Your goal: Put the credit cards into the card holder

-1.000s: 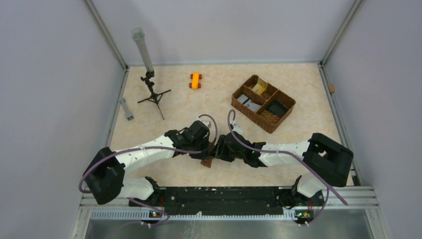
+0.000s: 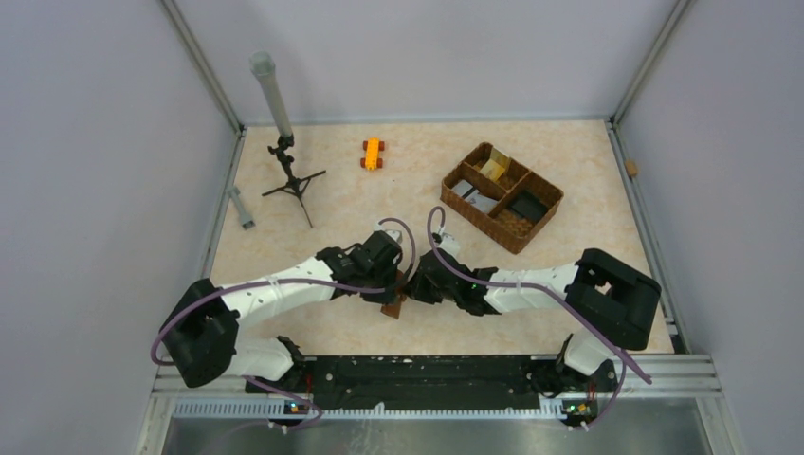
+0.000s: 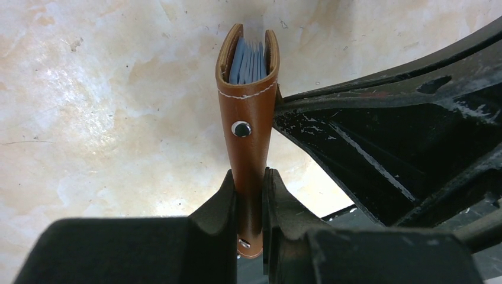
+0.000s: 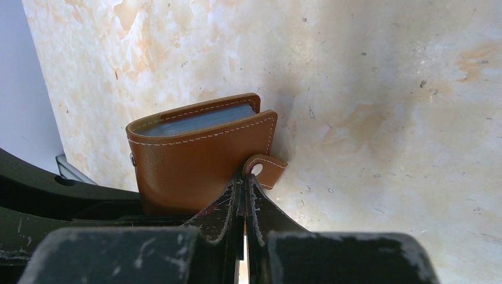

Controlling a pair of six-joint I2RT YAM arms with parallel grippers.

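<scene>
A brown leather card holder stands upright near the table's front middle, clear sleeves showing along its top. My left gripper is shut on it, the holder running between the fingers. My right gripper is at the holder's side, shut, its tips at the small snap strap; whether the strap is pinched is hard to tell. In the top view both grippers meet around the holder. I cannot tell which items, if any, are the credit cards.
A wicker basket with several compartments holding flat items stands at back right. An orange toy car sits at the back, a black tripod at back left. The table between these is clear.
Over the last second my right arm has moved slightly left and up in the top view, toward the card holder. The left arm is nearly still.
</scene>
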